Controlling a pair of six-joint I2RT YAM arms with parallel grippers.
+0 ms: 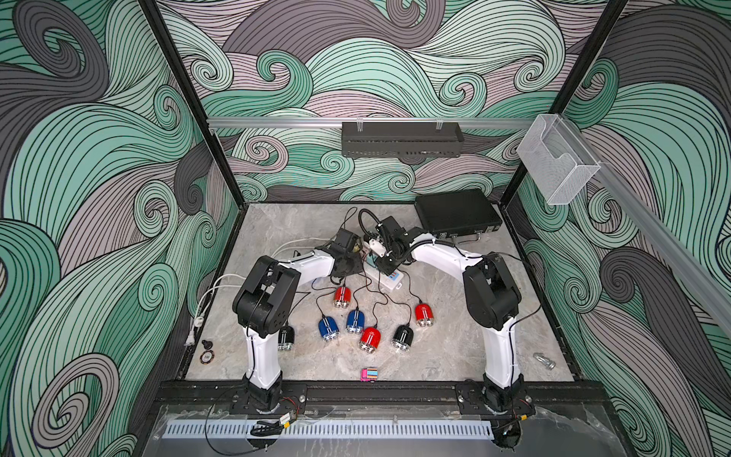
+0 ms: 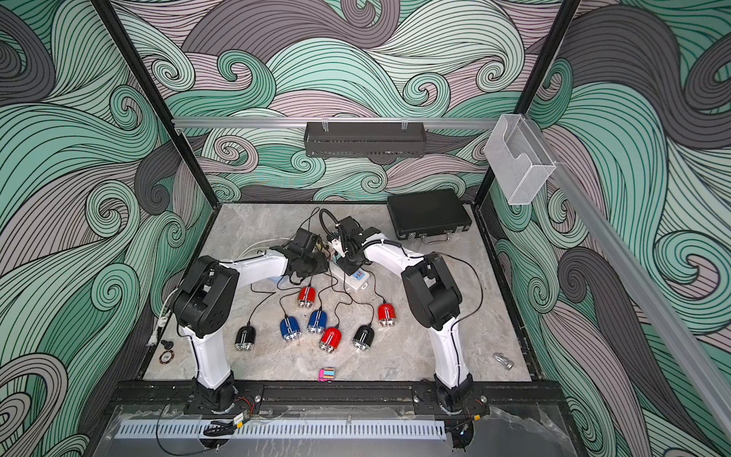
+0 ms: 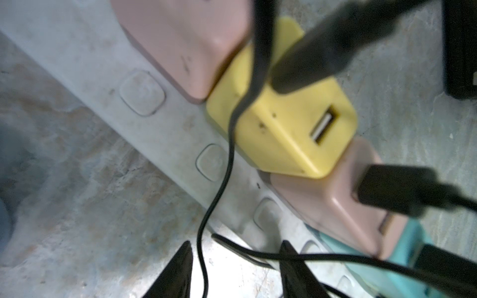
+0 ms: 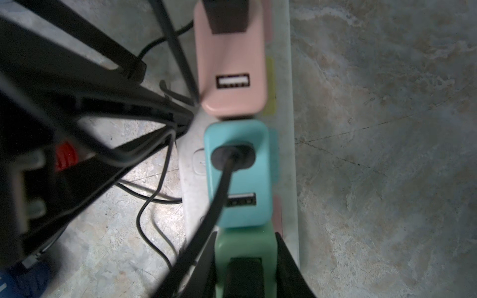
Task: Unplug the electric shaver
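Several electric shavers lie on the table, among them a red shaver (image 1: 369,339), a blue shaver (image 1: 328,327) and a black shaver (image 1: 402,336), their cords leading to a white power strip (image 3: 164,124). In the right wrist view, my right gripper is shut on a green adapter (image 4: 246,237) with a black plug in it. A blue adapter (image 4: 238,173) and a pink adapter (image 4: 229,59) sit beyond it. At the strip's edge is my left gripper, its fingertips apart, with black cords crossing between or over them; whether it grips anything is unclear.
The yellow adapter (image 3: 293,124) sits among the others on the strip. Loose cords cross near both grippers. A black case (image 1: 458,211) stands at the back right, and a small pink toy (image 1: 369,374) lies at the front. Table right of the strip has a black case, a red shaver and a small metal object on it.
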